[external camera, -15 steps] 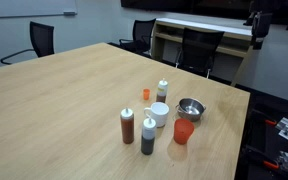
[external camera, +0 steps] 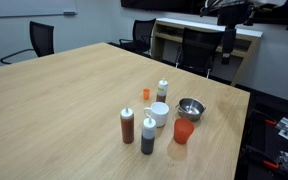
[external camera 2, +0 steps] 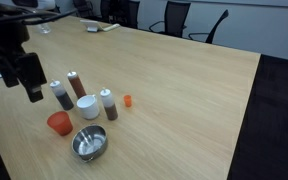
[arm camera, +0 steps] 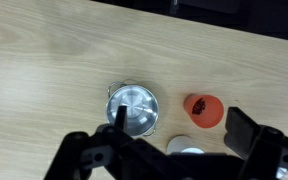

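Observation:
High above the table, my gripper is open with nothing between its fingers. Below it, a silver metal bowl (arm camera: 133,109) with two small handles shows toward the left finger, and a red-orange cup (arm camera: 204,110) with something dark inside toward the right one. The white mug (external camera: 159,113) stands beside the bowl and cup; in the wrist view the arm partly hides it. In exterior view 2, the gripper (external camera 2: 20,84) hangs at the left, clear of every object.
Squeeze bottles stand near the mug: one brown (external camera: 128,126), one dark (external camera: 148,136), and another dark one (external camera: 162,91) behind. A small orange cup (external camera: 146,94) sits farther back. The wooden table (external camera: 64,110) is bare over its long left side.
The arm has swung left and forward from the right edge in exterior view 1, bringing the gripper over the table's right side. The objects on the table have not moved.

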